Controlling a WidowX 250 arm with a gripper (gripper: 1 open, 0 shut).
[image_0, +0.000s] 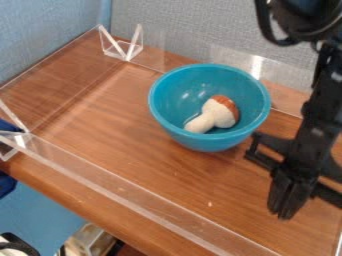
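A teal bowl (182, 123) stands on the wooden table toward the back, holding a toy mushroom (211, 114) with a white stem and an orange-red cap. My black gripper (286, 201) is at the right, in front of and right of the bowl, low over bare wood. Its fingers are shut, with nothing visible between them.
Bare table (134, 180) spans the left and front. Clear plastic edging runs along the back and near edges, with white brackets (120, 45) at the corners. A grey wall stands behind; blue floor and some objects lie beyond the near-left edge.
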